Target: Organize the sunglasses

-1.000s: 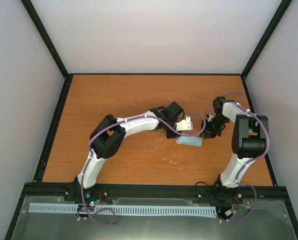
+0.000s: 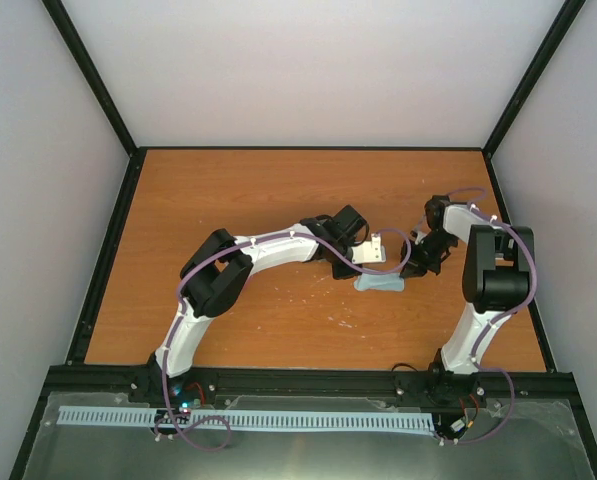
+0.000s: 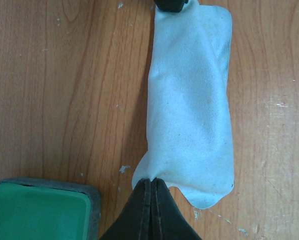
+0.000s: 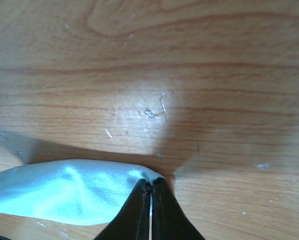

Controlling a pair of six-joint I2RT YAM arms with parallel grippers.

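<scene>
A light blue cloth [image 2: 378, 283] lies folded lengthwise on the wooden table between my two grippers. In the left wrist view my left gripper is shut at the near end of the cloth [image 3: 187, 100], pinching its edge. In the right wrist view my right gripper is shut on the other end of the cloth [image 4: 69, 190]. No sunglasses can be made out in these views.
A green tray-like case [image 3: 39, 212] with a grey rim sits beside the cloth in the left wrist view, mostly hidden under the arm from above. The table [image 2: 218, 180] is clear toward the back and front.
The right arm has shifted slightly at the cloth's right end. The left arm looks unmoved.
</scene>
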